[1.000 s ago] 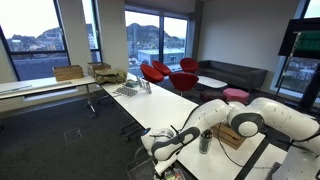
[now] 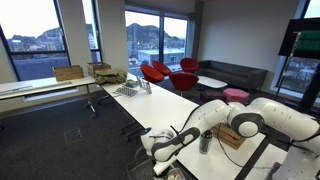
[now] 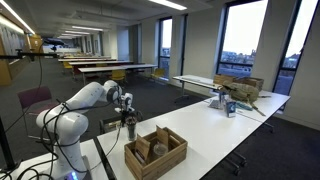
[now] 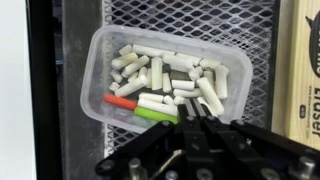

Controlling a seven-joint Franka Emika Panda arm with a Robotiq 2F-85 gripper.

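Note:
In the wrist view a clear plastic tub holds many short white chalk pieces, along with an orange-red piece and a green piece. It stands in a black mesh tray. My gripper is over the tub's near side, fingers together and no chalk visible between them. Whether the fingertips touch any chalk I cannot tell. Exterior view 1 shows the gripper end low by the frame's bottom edge, with the tub hardly readable there.
Right of the tub lies a wooden piece marked "Eraser". A wooden box and a dark bottle stand on the white table near the arm. Beyond them the long white table has free surface.

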